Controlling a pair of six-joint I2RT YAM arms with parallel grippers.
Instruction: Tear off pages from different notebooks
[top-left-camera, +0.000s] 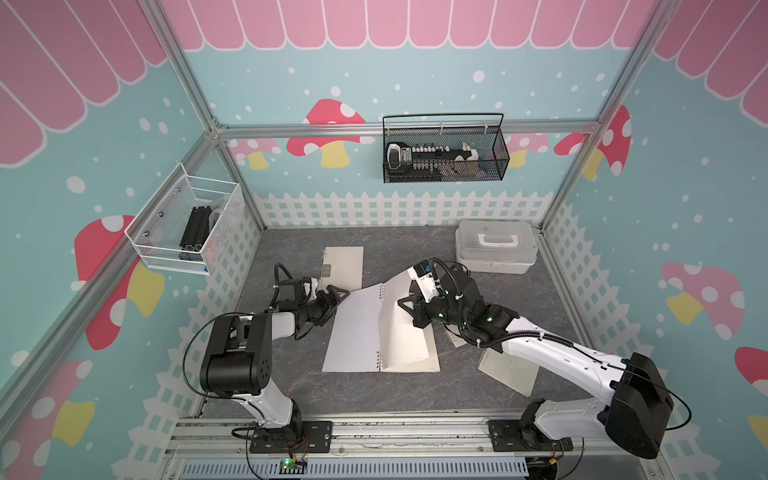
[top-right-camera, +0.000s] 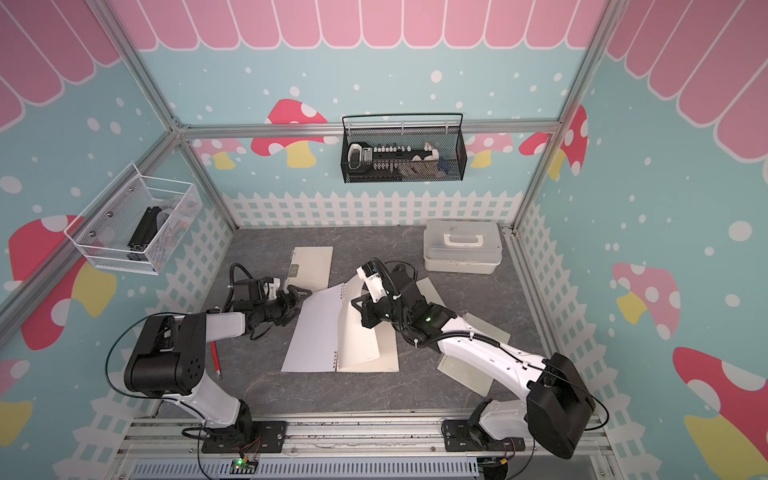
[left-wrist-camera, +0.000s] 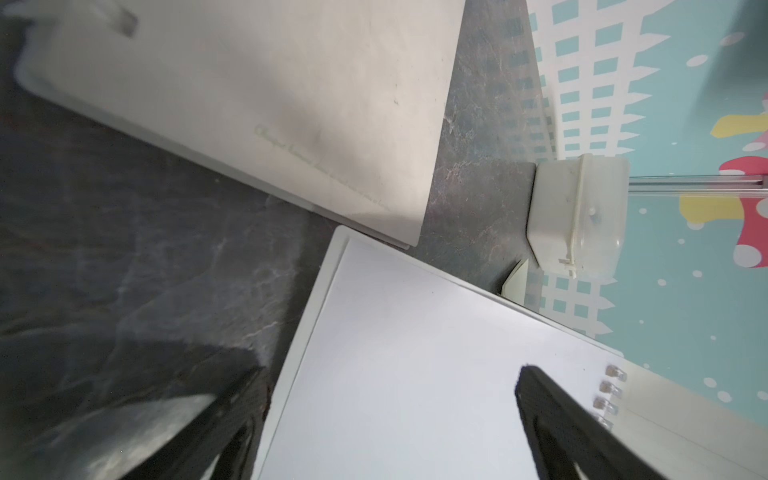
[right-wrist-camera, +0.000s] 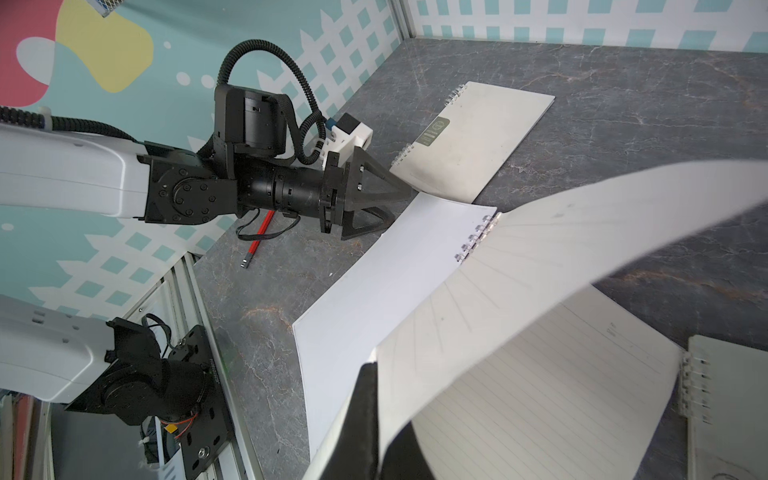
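An open spiral notebook (top-left-camera: 352, 336) lies mid-table. My right gripper is shut on a lifted cream page (right-wrist-camera: 512, 264) from its right half, which curves up from the spine, over lined paper beneath. My left gripper is open above the top-left corner of the notebook's white left page (left-wrist-camera: 416, 344), with nothing held. A smaller closed notebook (top-left-camera: 342, 264) lies just behind that corner.
More notebooks, one at the front right (top-left-camera: 508, 368), lie under and beside the right arm. A lidded clear box (top-left-camera: 496, 256) stands back right. A red pencil (top-right-camera: 214, 356) lies at the left. Wire baskets hang on the walls.
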